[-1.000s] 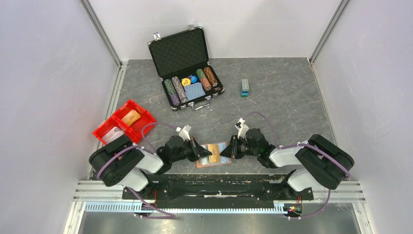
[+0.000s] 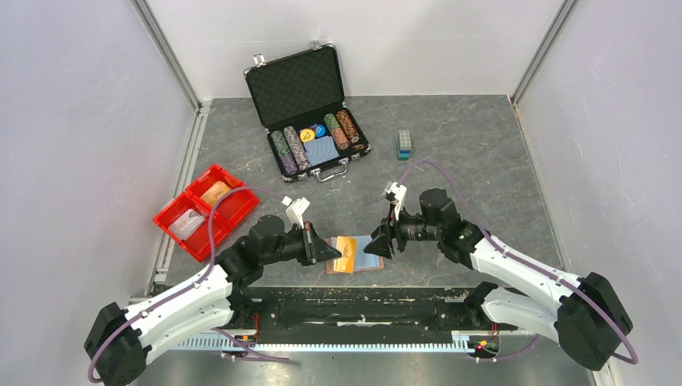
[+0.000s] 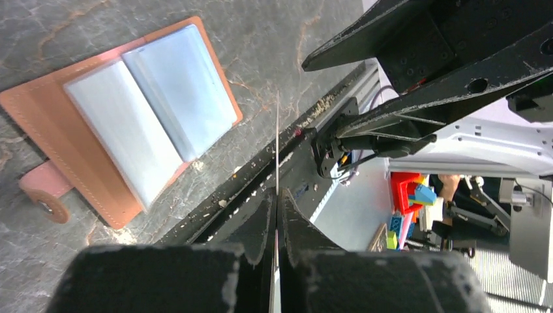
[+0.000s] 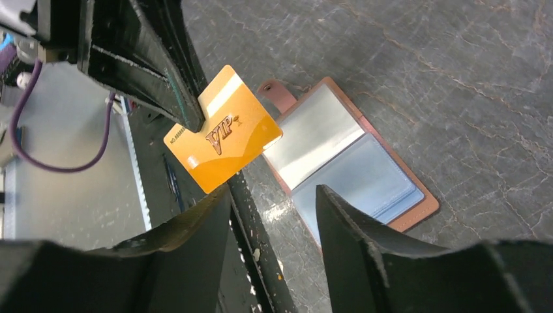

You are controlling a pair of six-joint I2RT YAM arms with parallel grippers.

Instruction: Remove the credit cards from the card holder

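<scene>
An open brown leather card holder (image 3: 107, 186) lies on the grey table with clear and pale blue sleeves (image 4: 352, 182). My left gripper (image 2: 334, 254) is shut on an orange VIP card, held raised over the holder's left part; the left wrist view sees it edge-on. My right gripper (image 2: 381, 245) hovers by the holder's right side, its fingers apart with nothing visible between them.
A red divided tray (image 2: 199, 199) with cards stands at left. An open poker-chip case (image 2: 293, 88) is at the back, a small stack (image 2: 404, 145) right of it. The middle and right of the table are largely clear.
My left gripper has drawn the orange card up from the holder and slightly leftward. My right arm has risen from the holder.
</scene>
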